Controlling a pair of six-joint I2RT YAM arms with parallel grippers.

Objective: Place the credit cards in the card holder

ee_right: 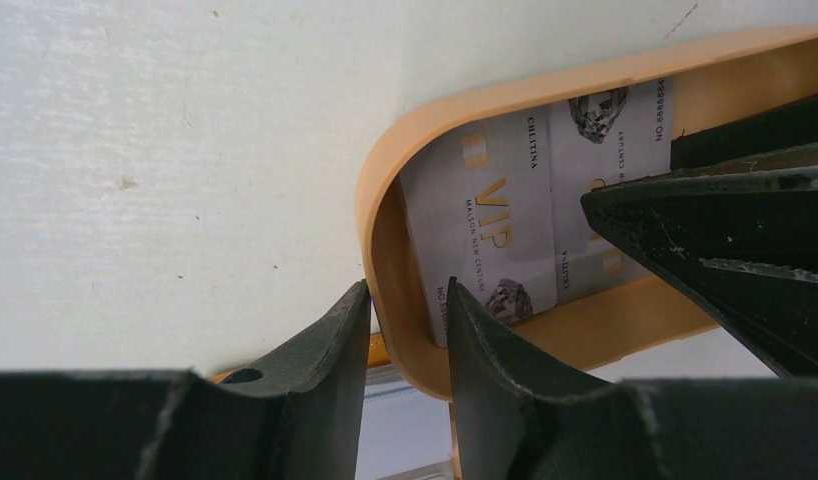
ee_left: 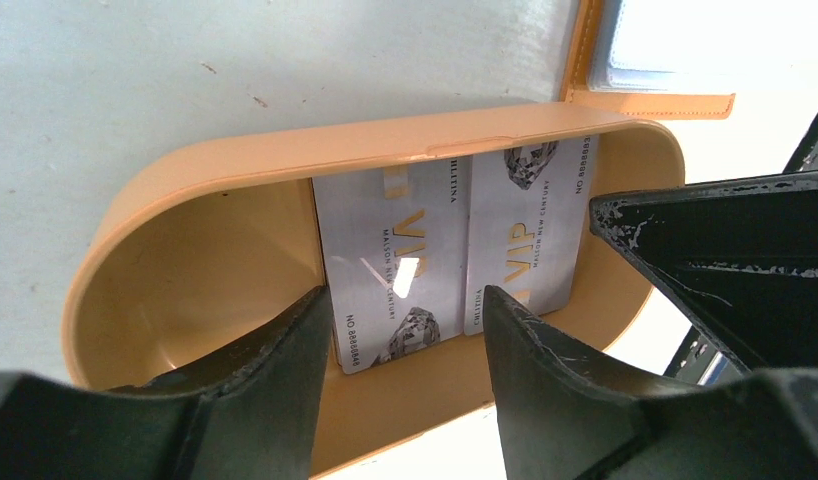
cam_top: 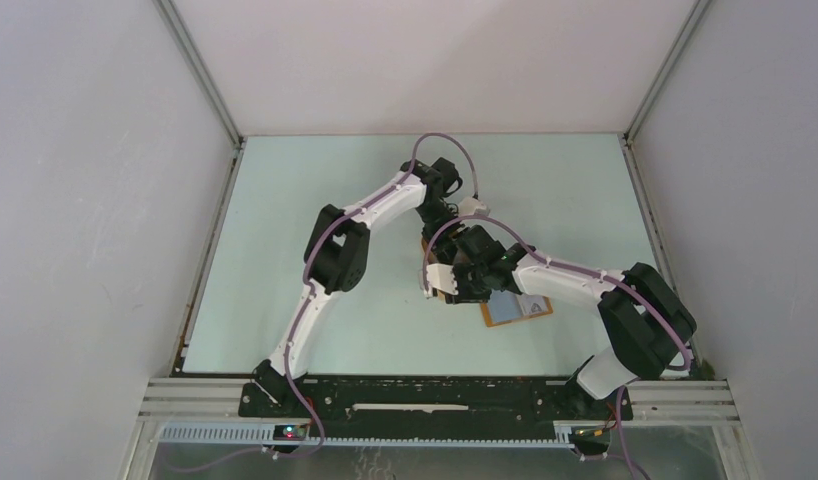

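Note:
Two silver VIP cards (ee_left: 395, 250) lie side by side in a tan rounded tray (ee_left: 235, 160). My left gripper is part open above the cards; one finger overlaps the edge of the left card, the other the right card's lower edge. In the right wrist view the tray's end wall (ee_right: 377, 240) passes between the fingers of my part-open right gripper. Neither gripper shows a card held. The open card holder (cam_top: 518, 308), brown-edged with blue and grey panels, lies on the table below the right gripper. In the top view both arms largely hide the tray.
The two grippers are close together over the tray; a dark finger of the other arm (ee_left: 725, 260) reaches into the left wrist view from the right. The white table (cam_top: 265, 300) is clear to the left and front.

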